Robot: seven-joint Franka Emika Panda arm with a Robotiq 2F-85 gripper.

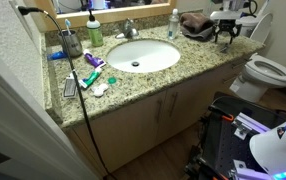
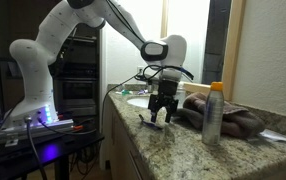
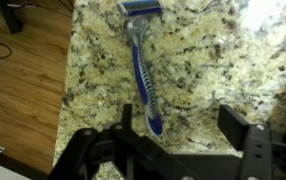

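A razor with a blue and white handle point(image 3: 143, 80) lies on the granite counter in the wrist view, its head point(image 3: 140, 7) at the top edge. My gripper stands open above the counter. The handle's lower end lies between the two fingers in that view, nearer the left one, with clear gaps at its sides. In exterior view 2 the gripper point(image 2: 162, 117) points down, close over the counter near the razor point(image 2: 149, 123). At the far right end of the counter, in exterior view 1, the gripper point(image 1: 224, 41) appears small.
Beside the arm are a clear bottle point(image 2: 214, 115) and a brown towel point(image 2: 248, 120). The sink point(image 1: 143, 55) lies mid-counter, with toiletries such as a green tube point(image 1: 92, 77) at the left. In the wrist view the counter's edge point(image 3: 63, 110) runs at left.
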